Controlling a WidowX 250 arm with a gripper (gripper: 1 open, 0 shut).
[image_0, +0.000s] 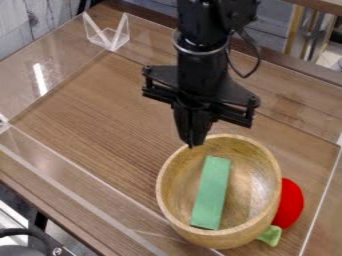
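My gripper (190, 135) is a black arm reaching down from the top centre, its tip shut with nothing visible between its fingers, just above the back-left rim of a tan bowl (173, 194). Inside the bowl lies a long green block (210, 194). Right of the bowl is a red object (289, 205) with a green part at its lower end, partly hidden by the bowl.
The wooden table (87, 130) is mostly clear on the left. A clear plastic piece (106, 32) sits at the back left. Dark cables show at the lower left corner.
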